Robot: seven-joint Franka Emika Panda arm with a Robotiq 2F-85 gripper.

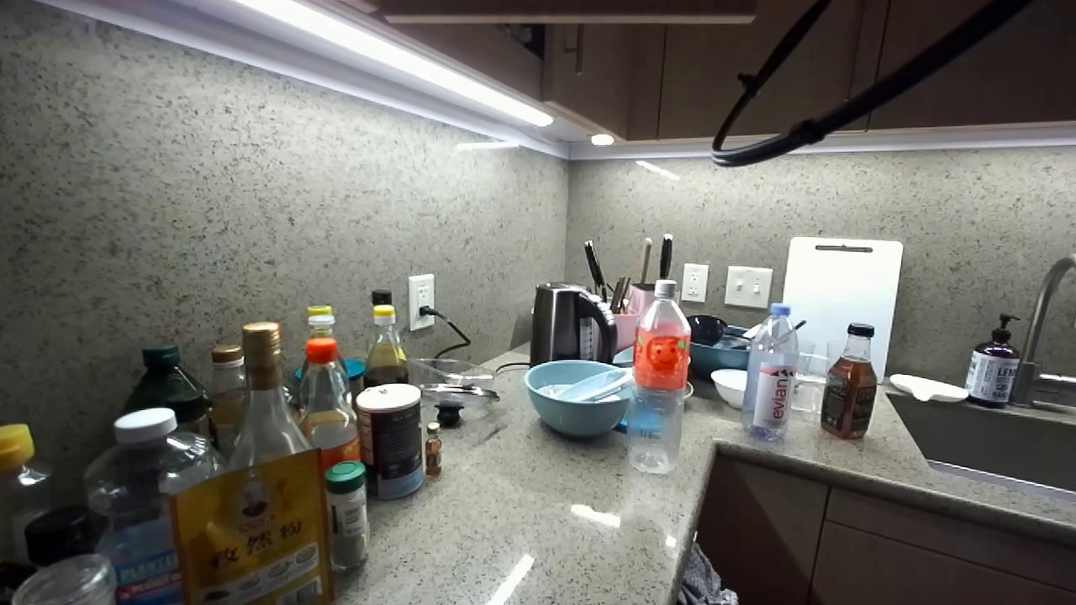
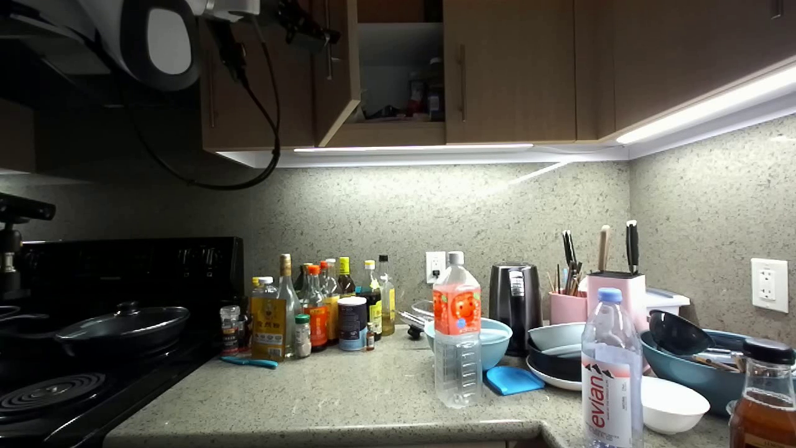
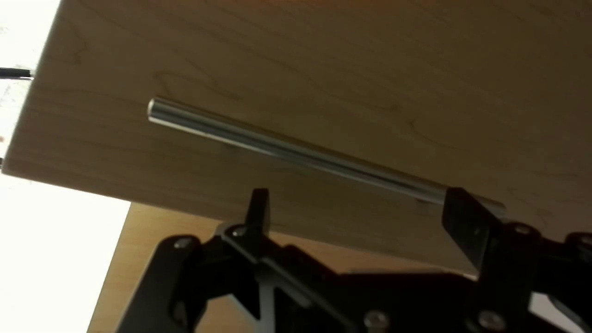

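Note:
In the wrist view my gripper is open, its two dark fingers wide apart with nothing gripped between them. Beyond the fingers is a brown wooden cabinet door with a long metal bar handle. The handle's lower right end passes behind the right finger; whether they touch I cannot tell. Exterior view 2 shows that door standing part open, with the dark gripper close to its handle. Through the opening, a cabinet shelf holds some dim items.
Below, bottles and jars crowd the counter by the stove. A tall red-labelled bottle, an evian bottle and a blue bowl stand farther right. My arm's black cable hangs loose below the cabinets.

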